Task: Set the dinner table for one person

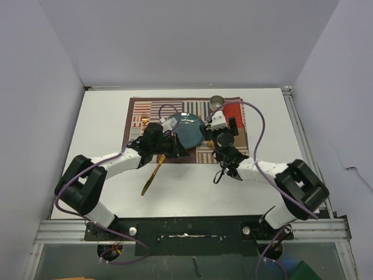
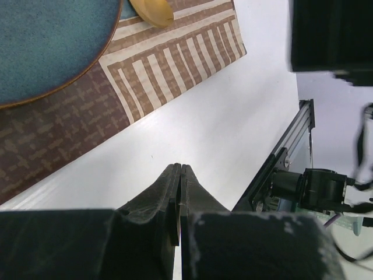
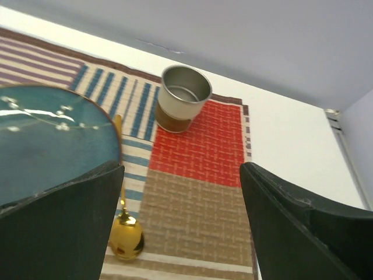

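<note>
A blue plate [image 1: 187,129] lies on the patterned placemat [image 3: 198,221]. Right of it is a gold spoon, bowl toward the near edge; the left wrist view also shows its bowl [image 2: 154,11]. The metal cup [image 3: 180,99] stands upright at the mat's far right. A gold fork [image 1: 144,121] lies left of the plate. The gold knife [image 1: 152,176] slants across the white table, mostly off the mat's front edge. My left gripper is shut near the plate's front, nothing visible between its fingers. Above the spoon side, my right gripper stands open and empty.
Bare white table [image 1: 274,134] lies to the right of the mat, and more free room is in front of it. Walls [image 1: 192,44] rise behind and at both sides. Both arms reach over the mat's front half.
</note>
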